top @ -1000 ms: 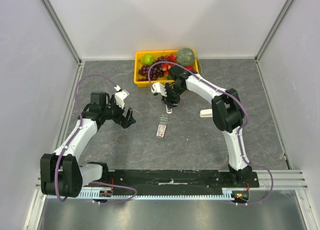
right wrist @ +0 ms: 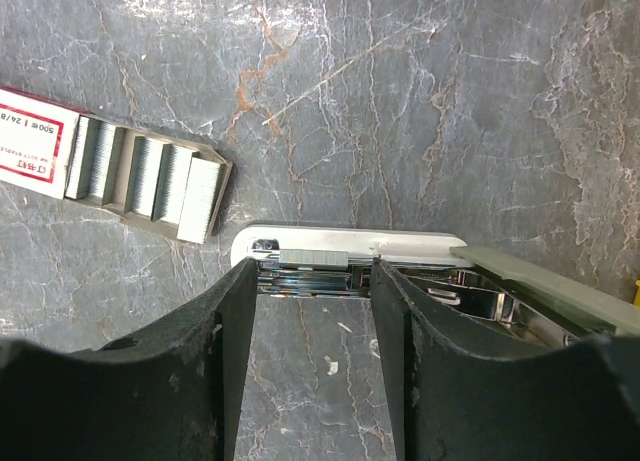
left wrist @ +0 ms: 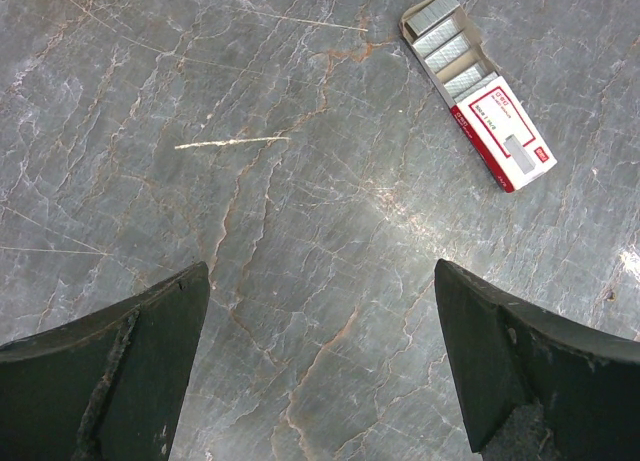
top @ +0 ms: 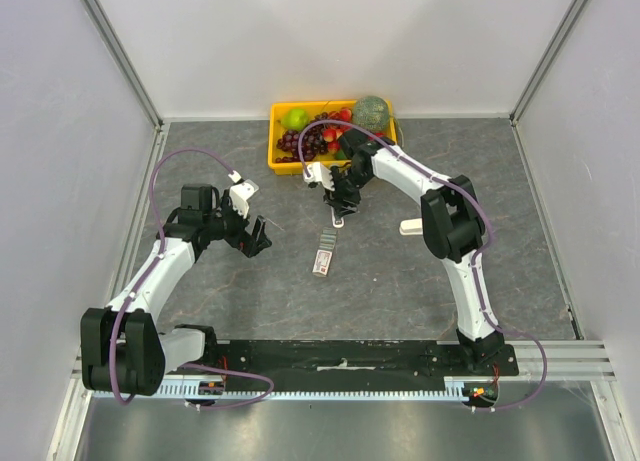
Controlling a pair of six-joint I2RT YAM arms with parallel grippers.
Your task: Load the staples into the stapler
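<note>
An opened stapler (right wrist: 425,243) lies under my right gripper, a staple strip (right wrist: 314,258) lying in its channel between the gripper's open fingers; in the top view that gripper mostly covers it. An open carton of staples (top: 323,257) lies just toward the front, its strips visible in both wrist views (left wrist: 490,116) (right wrist: 40,139). My left gripper (top: 250,239) hangs open and empty over the table left of the carton.
A yellow crate (top: 275,136) of fruit stands at the back behind the stapler. A pale oblong object (top: 411,227) lies right of centre. The front middle of the table (top: 380,301) is clear.
My right arm has shifted very slightly around the stapler. The left arm, carton and crate are unchanged.
</note>
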